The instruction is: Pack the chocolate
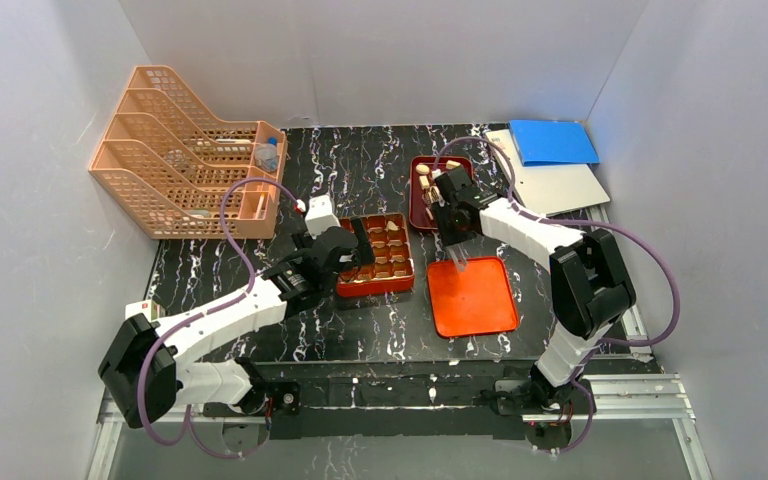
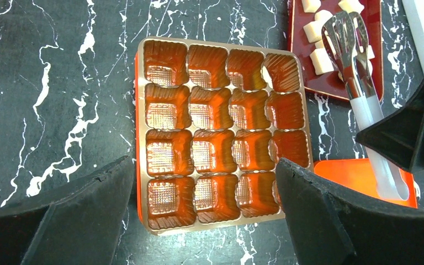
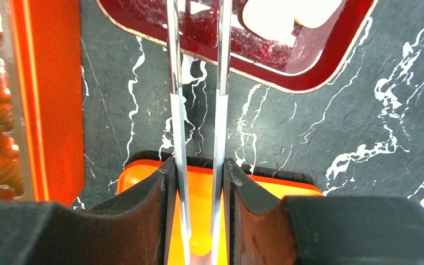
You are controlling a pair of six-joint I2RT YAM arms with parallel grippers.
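A gridded chocolate box with a gold insert lies under my open left gripper; a pale piece shows in one top-row cup and most other cups look empty. My right gripper has its fingers on either side of silver tongs, whose arms stand apart at the grip. The tongs' tips reach over the dark red tray, where several cream chocolates lie. Whether a chocolate is between the tips cannot be told.
An orange-red tray lies empty in front of the dark red one. A peach file rack stands at the back left. At the back right are a blue folder and a white board.
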